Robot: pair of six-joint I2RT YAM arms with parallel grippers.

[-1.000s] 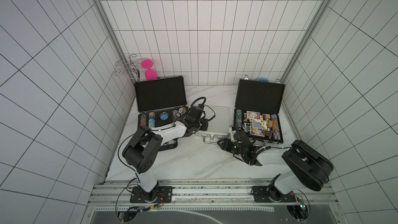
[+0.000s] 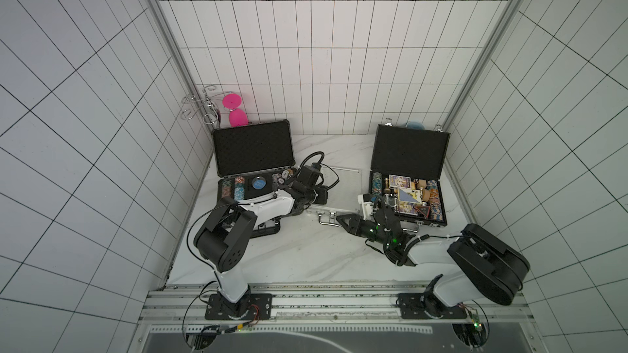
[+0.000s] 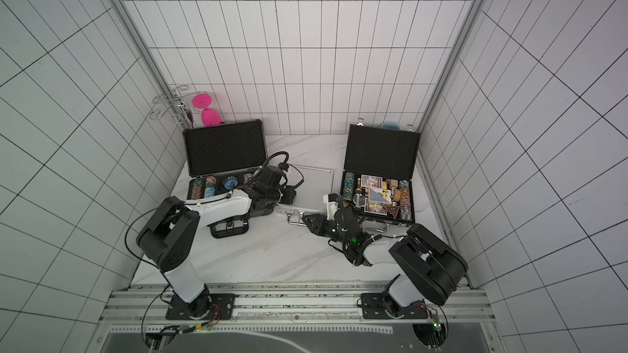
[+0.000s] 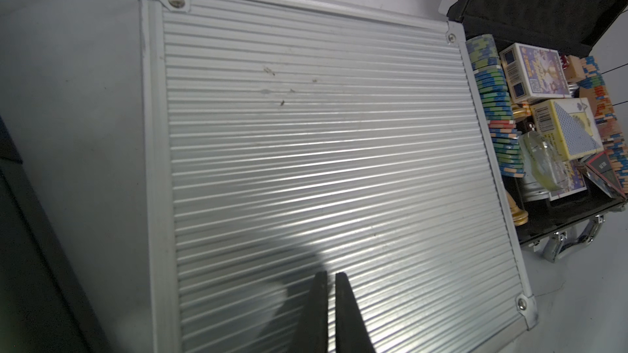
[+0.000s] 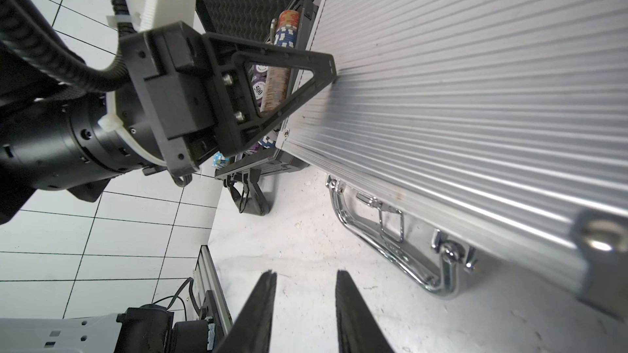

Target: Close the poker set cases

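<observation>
The silver ribbed case (image 4: 327, 124) lies between two open cases, its lid lowered. My left gripper is shut over that lid, nothing showing between its fingers; in the right wrist view a left fingertip (image 5: 330, 68) meets the lid. In front of the silver case, my right gripper has its fingers apart and empty, near the chrome handle (image 5: 392, 255) and a wire latch (image 5: 391, 222). The left case's lid (image 2: 253, 148) stands up over chips. On the right, another raised lid (image 2: 410, 151) stands behind chips and card boxes (image 4: 566, 127).
A metal rack with pink discs (image 2: 231, 101) stands at the back left. The marble table (image 2: 320, 258) is clear in front of the cases. The right case's handle (image 4: 575, 238) juts forward.
My right gripper has risen and shifted slightly left and toward the table's front edge. The silver case's handle appears slightly farther left and back. The left arm looks unmoved.
</observation>
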